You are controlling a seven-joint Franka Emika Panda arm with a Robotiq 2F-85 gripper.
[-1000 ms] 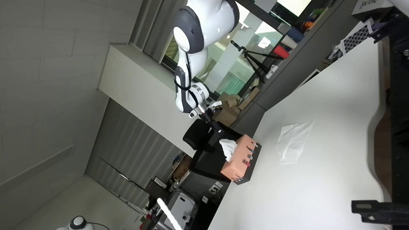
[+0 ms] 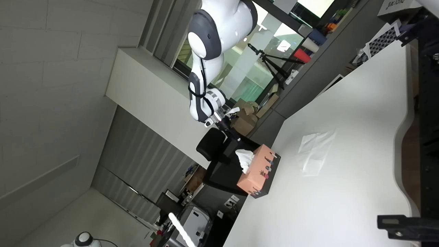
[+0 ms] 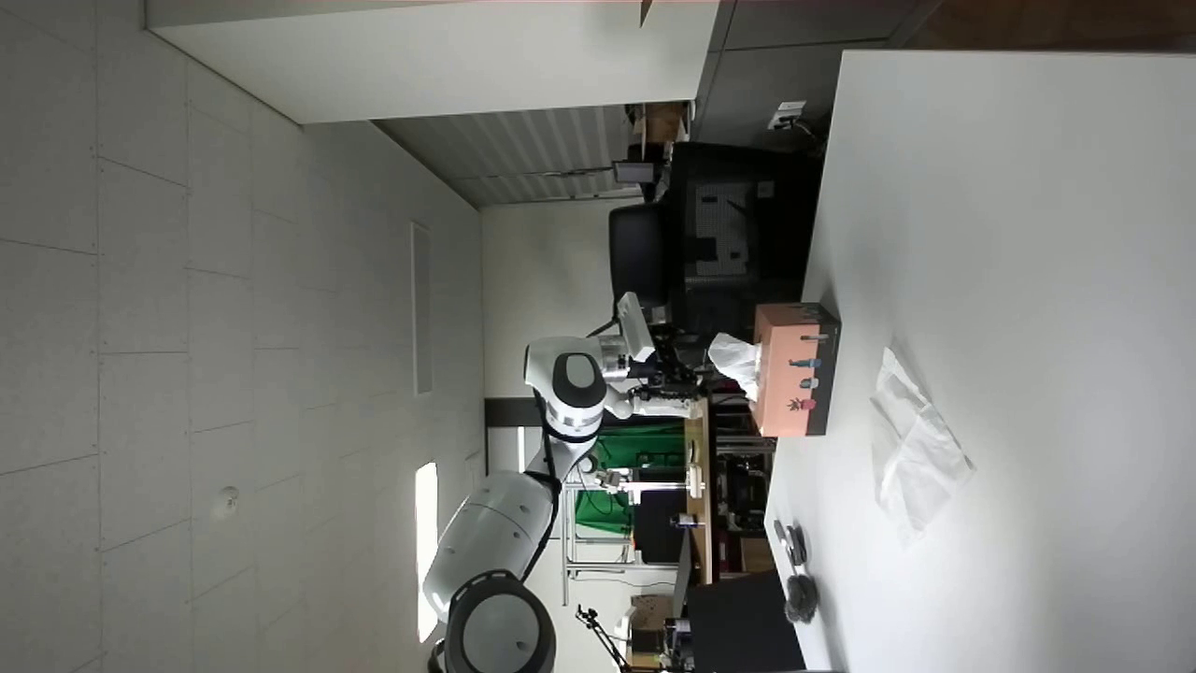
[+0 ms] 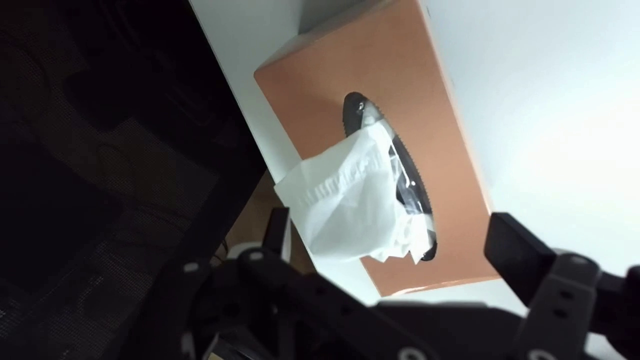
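Observation:
An orange tissue box [image 4: 396,66] with a dark base stands on the white table, and a white tissue [image 4: 348,198] sticks up out of its slot. My gripper is open above the box; in the wrist view its two black fingers stand wide apart, one on each side of the tissue. Nothing is held between them. In exterior view 2 the gripper [image 3: 692,376] hangs just over the tissue [image 3: 734,361], apart from it as far as I can tell. Another white tissue [image 3: 914,454] lies spread on the table, away from the box.
The white table [image 3: 1032,224] is mostly bare. In exterior view 2, small dark items [image 3: 798,572] lie near its far edge. A black chair [image 2: 212,144] is behind the table, beyond the box.
My gripper has shifted very slightly to the right in exterior view 1, with its fingertip a little nearer the box. The box and both tissues are unmoved.

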